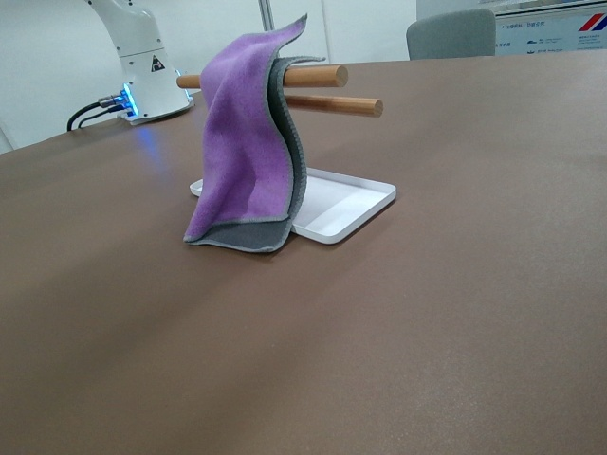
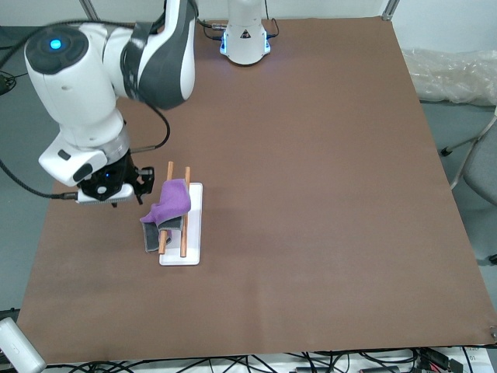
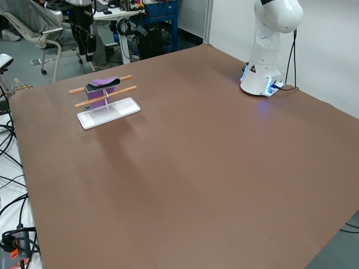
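Observation:
A purple cloth with grey backing (image 1: 242, 156) hangs draped over the wooden bars (image 1: 318, 76) of a rack on a white tray (image 1: 341, 204); the left view shows cloth (image 2: 165, 202) and tray (image 2: 178, 255) near the table's middle-left. My gripper (image 2: 136, 190) is just left of and above the rack, apart from the cloth. In the right view its dark housing (image 3: 84, 36) hangs at the top edge, above and behind the rack. Whether its fingers are open or shut is unclear.
My own white arm base (image 2: 245, 43) stands at the table's back edge. The brown tabletop (image 2: 311, 194) is otherwise clear. Cables run along the near edge.

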